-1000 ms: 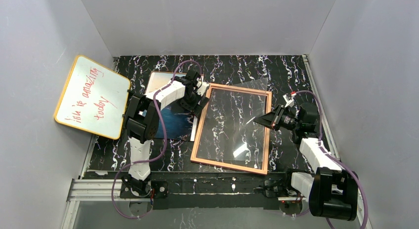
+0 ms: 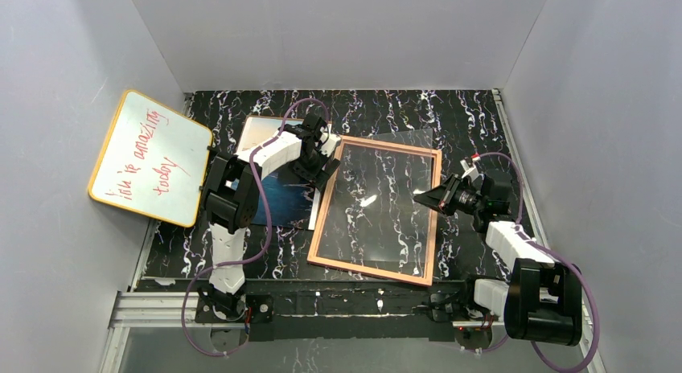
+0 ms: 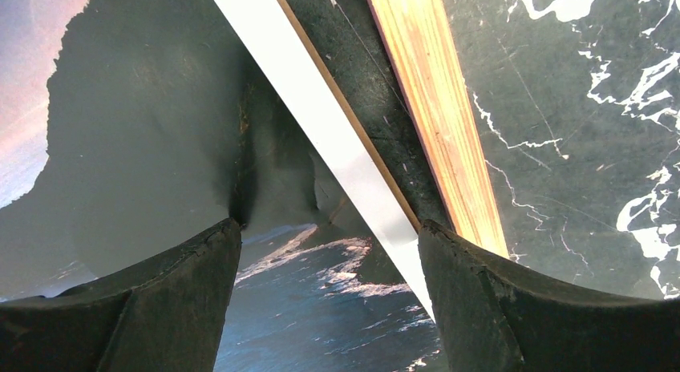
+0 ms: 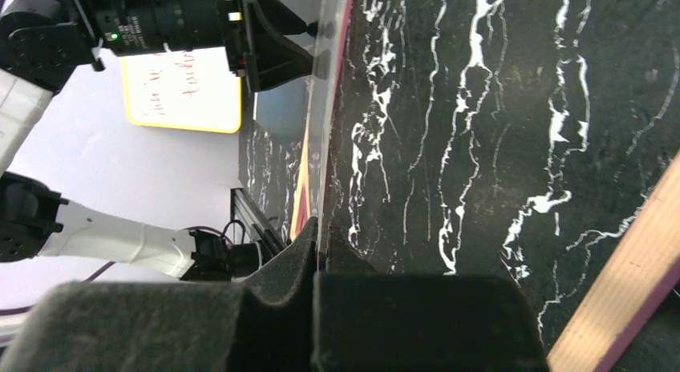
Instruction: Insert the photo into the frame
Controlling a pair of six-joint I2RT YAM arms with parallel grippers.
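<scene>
A wooden frame [image 2: 437,220] lies on the black marbled table, slightly turned. A clear sheet [image 2: 414,137] extends over its opening and past its far edge. My right gripper [image 2: 417,198] is shut on this sheet near the frame's right side; the right wrist view shows the sheet [image 4: 322,163] nearly edge-on. The blue photo [image 2: 283,198], with a pale border, lies left of the frame, partly hidden by my left arm. Over the photo's right edge, my left gripper stands partly open, its fingers apart above the white border [image 3: 345,151], beside the frame's wood strip [image 3: 441,107].
At the far left a whiteboard [image 2: 150,157] with red writing leans near the wall. Bare table shows behind the frame and to its right. The frame's near side [image 2: 370,270] lies close to the table's front edge.
The right gripper has shifted very slightly, and the glare on the clear sheet has moved and shrunk. The frame's near edge has slid slightly left. The left arm looks unmoved.
</scene>
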